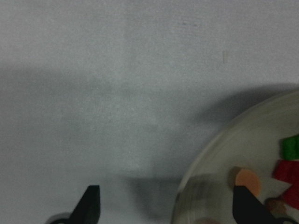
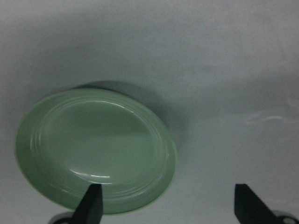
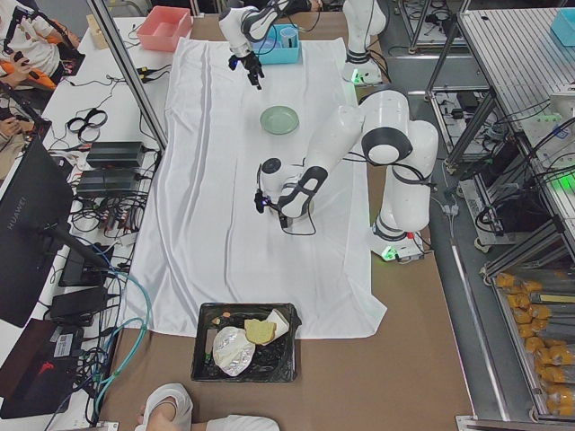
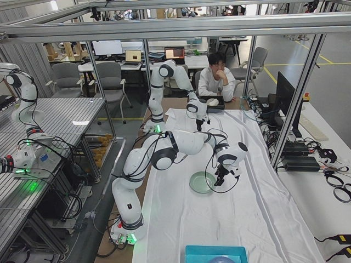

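In the left wrist view a beige plate (image 1: pixel 215 154) holds red pieces (image 1: pixel 287 172), an orange disc (image 1: pixel 247 182) and a green piece (image 1: pixel 290 148). My left gripper hangs open over the plate's edge, nothing held. A green plate (image 2: pixel 96 144) lies on the cloth, with my right gripper open and empty beside and above it. In the camera left view the beige plate is hidden behind an arm.
A black tray (image 3: pixel 278 364) with wrapped items and a yellow piece stands at one end of the white cloth (image 3: pixel 207 251); a blue bin (image 3: pixel 280 56) is at the other. Much cloth is clear.
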